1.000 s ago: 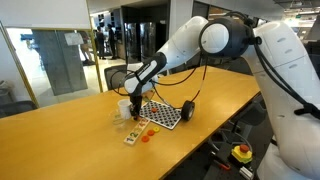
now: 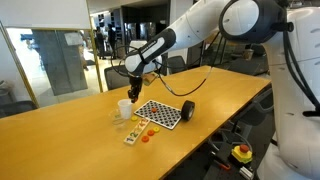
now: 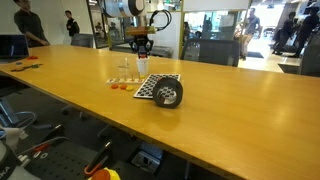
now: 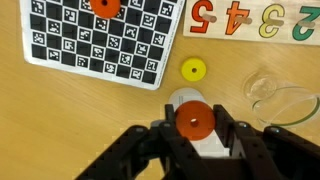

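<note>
An orange-red round piece (image 4: 195,121) sits between the fingertips of my gripper (image 2: 130,86), which is shut on it. Right below in the wrist view is a white cup (image 4: 186,97), its middle covered by the piece and the fingers. From the second exterior view, the gripper (image 3: 142,48) hangs just over the cup (image 3: 142,67), with a small gap. The cup (image 2: 124,107) stands upright on the table.
Beside the cup are a clear glass (image 4: 285,101) and a yellow disc (image 4: 193,69). A black-and-white patterned board (image 4: 97,68) bears another orange piece (image 4: 105,7). A wooden number board (image 4: 262,19) lies nearby. A black wheel-like object (image 3: 168,92) stands near the board.
My gripper has risen from low beside the cup to above it, shifting slightly left in the first exterior view. The cup and boards have stayed put.
</note>
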